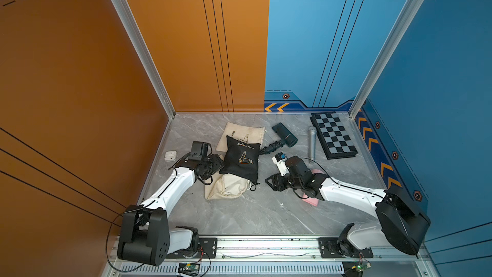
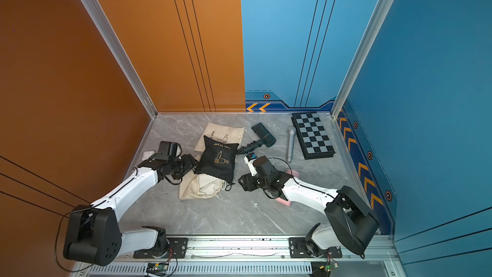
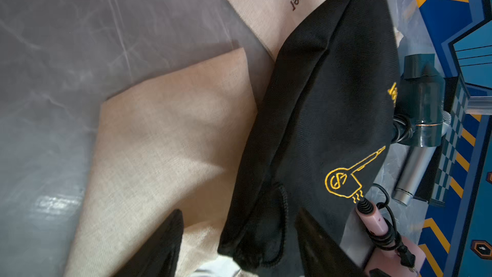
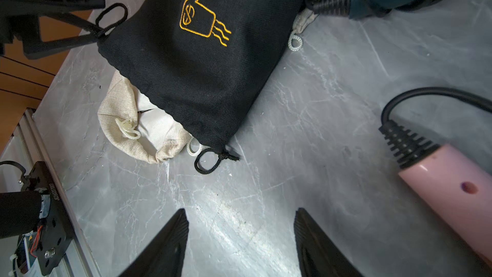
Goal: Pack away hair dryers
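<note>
A black Hair Dryer pouch (image 1: 241, 156) lies flat over beige pouches (image 1: 223, 189). My left gripper is open over the black pouch's left edge, its fingers apart. My right gripper stands open over bare table right of the pouches. A dark teal dryer (image 1: 284, 133) lies behind the right gripper. A pink dryer (image 4: 451, 195) lies under the right arm, partly hidden in the top views.
A chessboard (image 1: 333, 133) lies at the back right, beside a silver cylinder (image 1: 312, 141). A small white object (image 1: 170, 156) sits at the left edge. The front middle of the table is clear.
</note>
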